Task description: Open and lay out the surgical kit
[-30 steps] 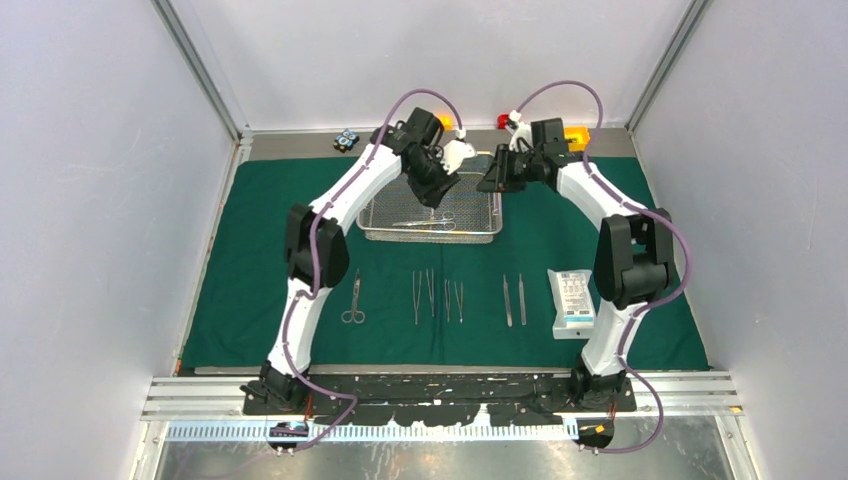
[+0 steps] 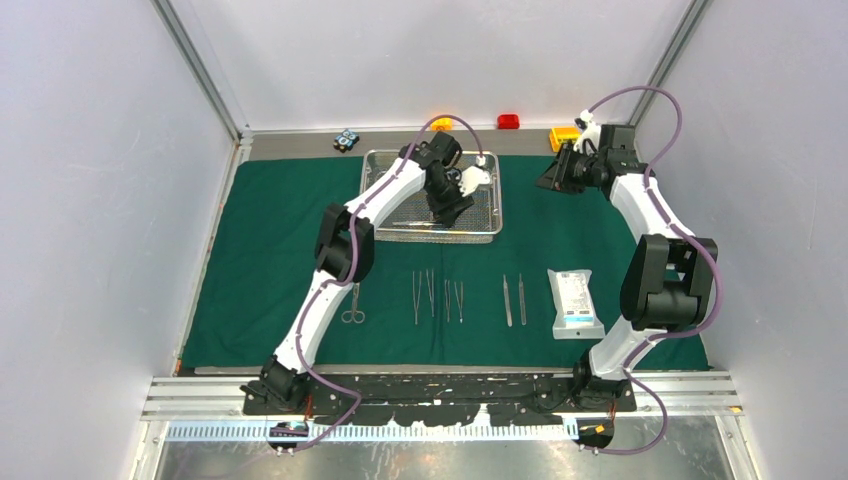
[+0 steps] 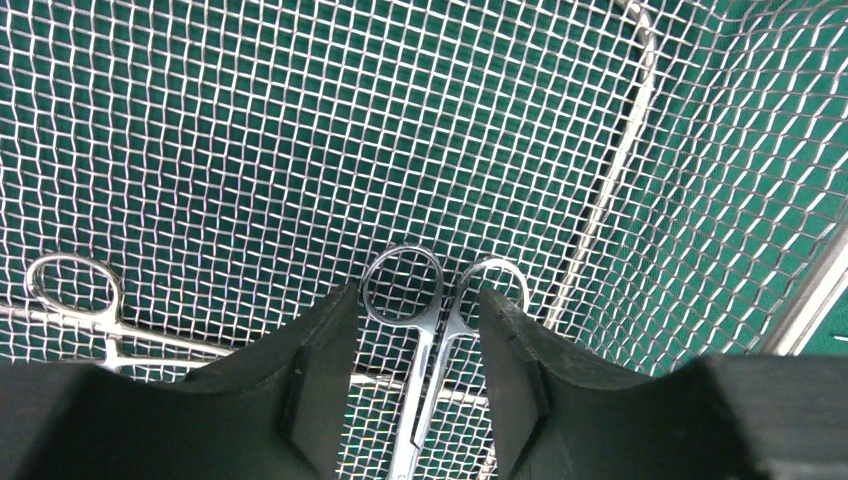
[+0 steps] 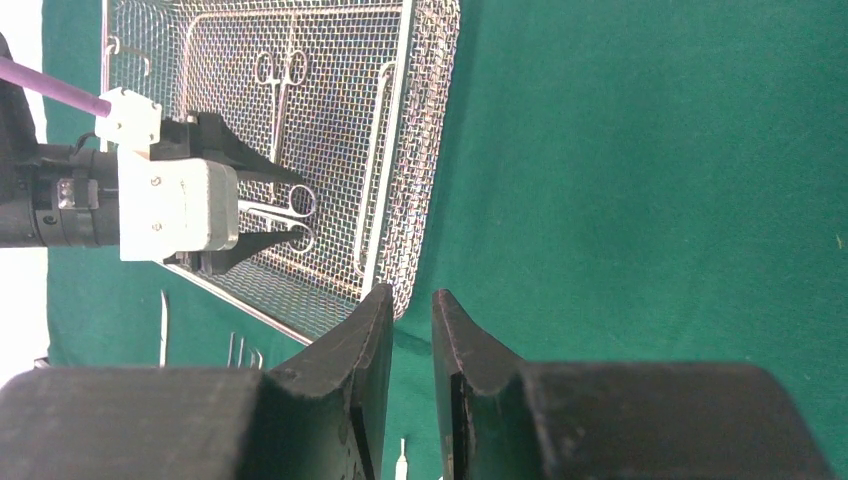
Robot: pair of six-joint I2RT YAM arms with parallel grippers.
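Inside the wire basket [image 2: 484, 237], my left gripper is open, its fingers either side of the two finger rings of a clamp-like instrument [image 3: 401, 322]. A second ringed instrument lies crosswise in the mesh; its rings also show in the right wrist view. My right gripper stands open by a narrow gap, empty, over the green cloth [image 4: 640, 200] right of the basket. Laid out in front of the basket are scissors [image 2: 353, 315], several slim tweezers [image 2: 417, 300] and two thin handles [image 2: 507, 300].
A white sealed pack [image 2: 574, 300] lies on the cloth at the front right. Along the back stand yellow [image 2: 563, 137] and red [image 2: 508, 121] bins and a small dark blue item [image 2: 346, 140]. Cloth is bare at the left and right of the basket.
The left gripper has come down and forward into the basket, over the instruments' rings. My right arm has swung right, away from the basket's edge.
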